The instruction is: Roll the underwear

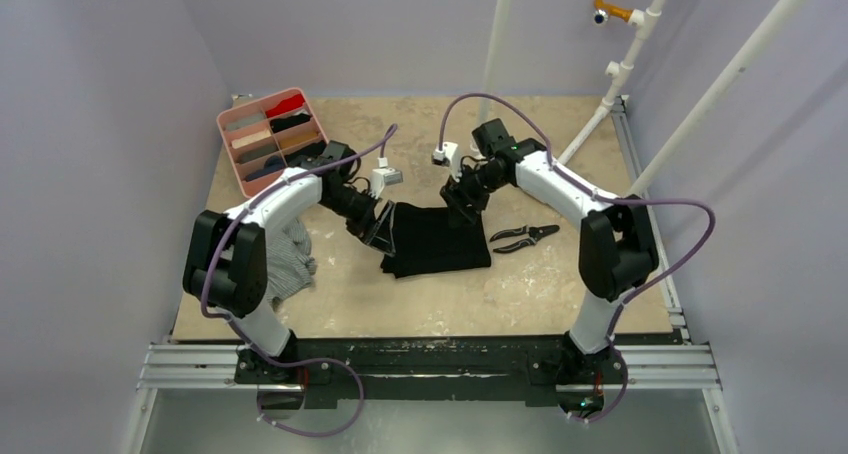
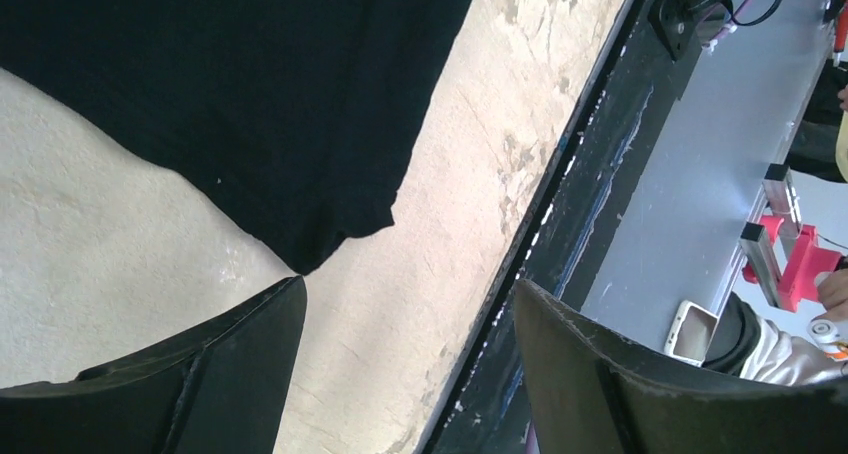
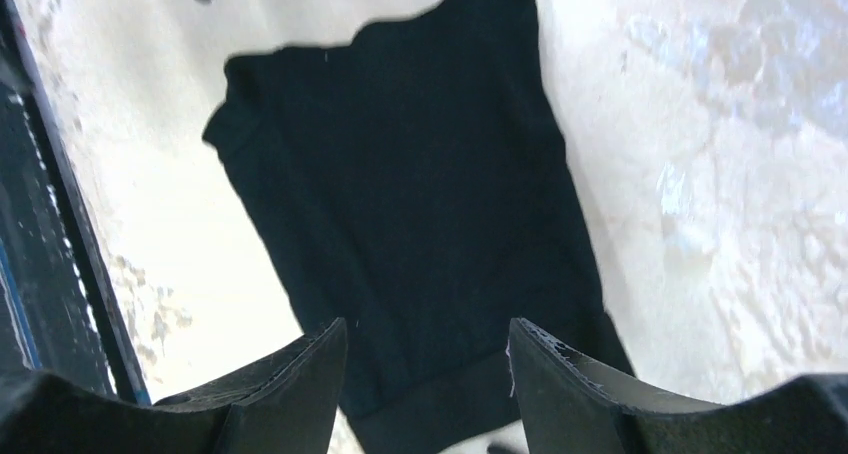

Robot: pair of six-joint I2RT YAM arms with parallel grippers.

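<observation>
The black underwear lies spread flat on the table in a roughly rectangular shape, its edges slightly wavy, with a band along one end in the right wrist view. My left gripper is above its left end; in the left wrist view its fingers are apart over bare table just beside a corner of the cloth, nothing between them. My right gripper hangs over the far right part of the cloth, its fingers apart with cloth and bare table visible below.
Pliers lie right of the underwear. A pink divided box sits back left, a grey striped cloth at the left. The table front is clear; white poles stand behind and right.
</observation>
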